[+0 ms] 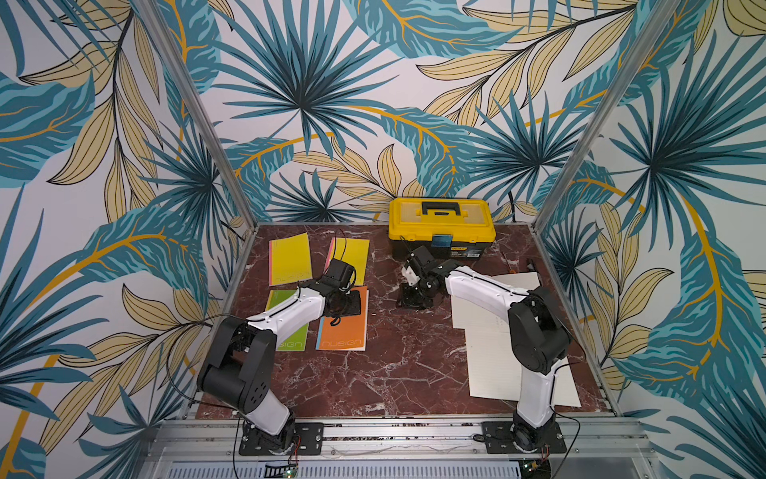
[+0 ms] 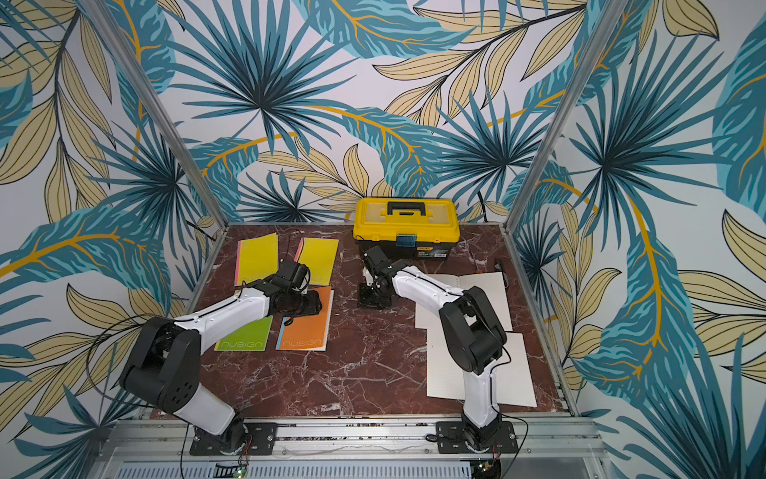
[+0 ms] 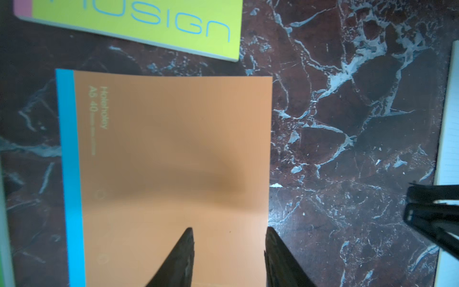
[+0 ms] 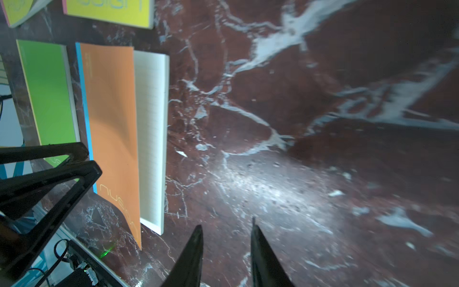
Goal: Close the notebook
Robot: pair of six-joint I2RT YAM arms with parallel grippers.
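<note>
The orange notebook (image 1: pixel 344 333) has its cover lying over the pages. In the right wrist view the orange cover (image 4: pixel 112 119) is lifted somewhat, with white pages (image 4: pixel 152 143) visible along its free side. My left gripper hangs over this notebook, part open with nothing between its fingers. Above bare table to the right of it, my right gripper is also part open and empty. Two notebooks lie open at the right: a far one (image 2: pixel 482 291) and a near one (image 2: pixel 478 371), their blank pages showing.
A green notebook (image 2: pixel 243 335) lies left of the orange one, and two yellow notebooks (image 1: pixel 289 259) lie behind. The yellow toolbox (image 1: pixel 443 219) stands at the back. Bare table (image 1: pixel 399 367) spreads between the orange notebook and the open ones.
</note>
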